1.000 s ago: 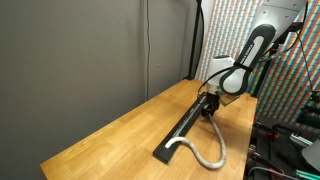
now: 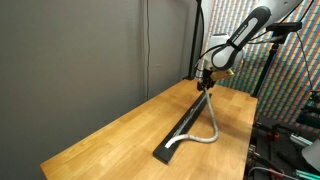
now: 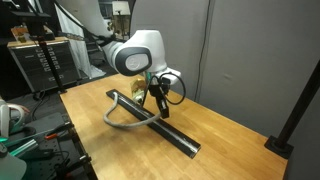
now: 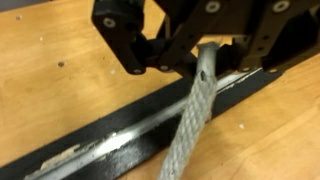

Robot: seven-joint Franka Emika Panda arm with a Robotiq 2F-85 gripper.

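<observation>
A pale braided rope (image 2: 212, 128) curves over the wooden table, its far-from-gripper end (image 2: 172, 140) resting on a long black rail with a metallic groove (image 2: 186, 122). The other end rises off the table to my gripper (image 2: 207, 84), which is shut on it. In the wrist view the rope (image 4: 195, 125) comes out from between the dark fingers and crosses above the rail (image 4: 120, 138). From the second exterior view, the rope (image 3: 125, 125) bows out on the near side of the rail (image 3: 178, 138); the arm hides part of it.
A wide stretch of bare wooden table (image 2: 110, 145) lies to the left of the rail in the first exterior view. Grey panels (image 2: 90, 60) stand behind the table. A dark post (image 3: 283, 135) stands at the table's right in the second exterior view.
My gripper has risen and shifted slightly left, toward the rail, lifting the rope's held end. The rope's loop has drawn inward and upward, while its other end stays at the rail.
</observation>
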